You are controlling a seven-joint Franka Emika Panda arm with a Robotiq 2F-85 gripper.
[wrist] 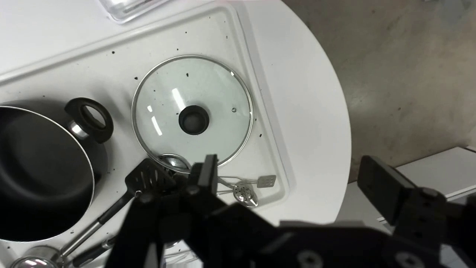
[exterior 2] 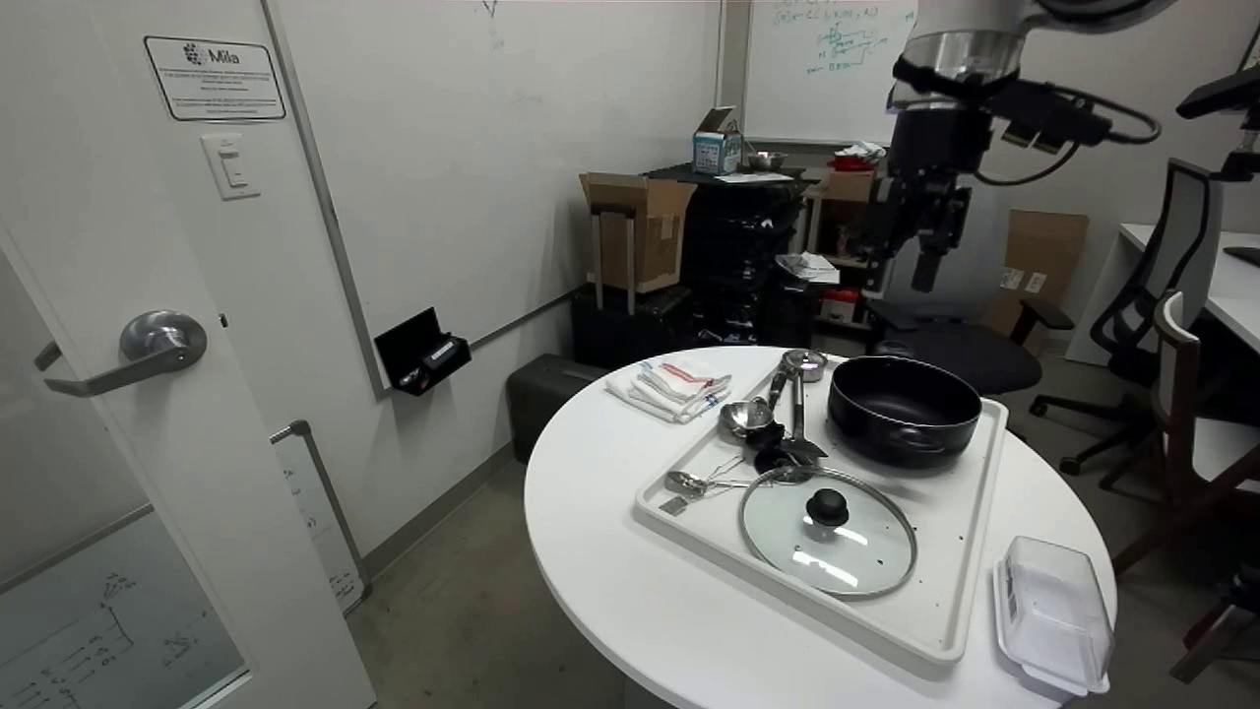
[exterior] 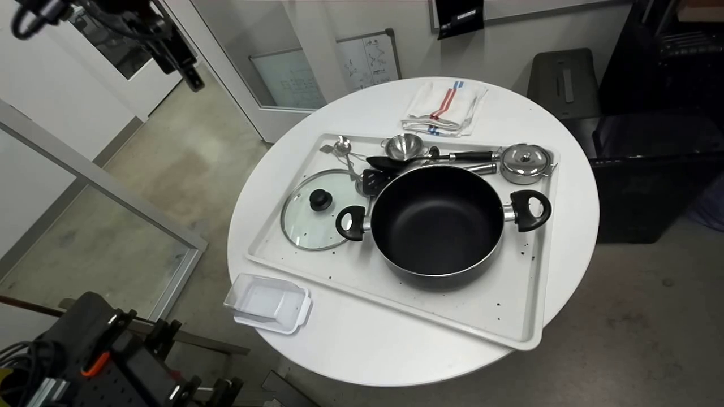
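Note:
High above the table, my gripper (exterior 2: 904,272) hangs open and empty; in the wrist view its fingers (wrist: 207,174) are spread wide apart. Below lies a round glass lid (wrist: 218,89) with a black knob (wrist: 194,120), flat on a white tray (exterior: 434,308). Beside the lid stands a deep black pot (exterior: 438,220) with two loop handles, uncovered, its inside looking empty. Black-handled utensils (exterior: 468,156), a small steel strainer (exterior: 405,146) and a small lidded steel pot (exterior: 526,163) lie along the tray's far side. Part of the utensils is hidden by the gripper in the wrist view.
A folded white cloth (exterior: 444,108) with red and blue stripes rests on the table behind the tray. Near the table's edge sits a clear plastic container (exterior: 268,302). Bare tabletop (exterior 2: 591,520) borders the tray. A door (exterior 2: 118,295) stands to one side.

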